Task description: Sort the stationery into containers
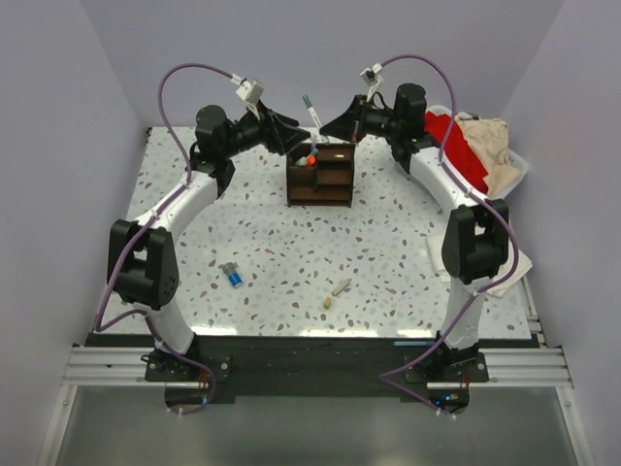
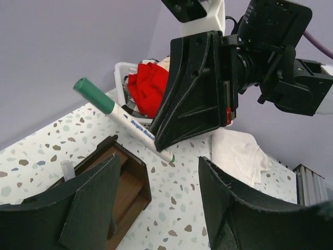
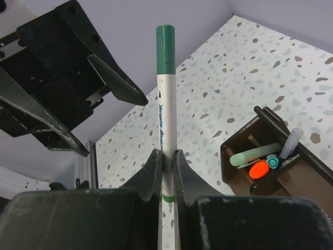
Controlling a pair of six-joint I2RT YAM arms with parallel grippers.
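My right gripper is shut on a white marker with a green end (image 3: pixel 166 99), held up above the table. Facing it, my left gripper has its fingers apart with nothing between them; the marker (image 2: pixel 127 121) shows beyond the gap in the left wrist view. Below both grippers stands a brown wooden organizer (image 1: pixel 320 194). Its left compartment holds a pale green stick (image 3: pixel 255 154), an orange item (image 3: pixel 259 169) and a clear tube (image 3: pixel 292 141).
Toward the front lie a blue-and-grey item (image 1: pixel 231 275), a beige stick (image 1: pixel 342 286) and a small yellow piece (image 1: pixel 327 303). A white basket (image 1: pixel 519 167) with red and beige cloth stands at the back right, a white cloth (image 1: pixel 441 254) in front of it.
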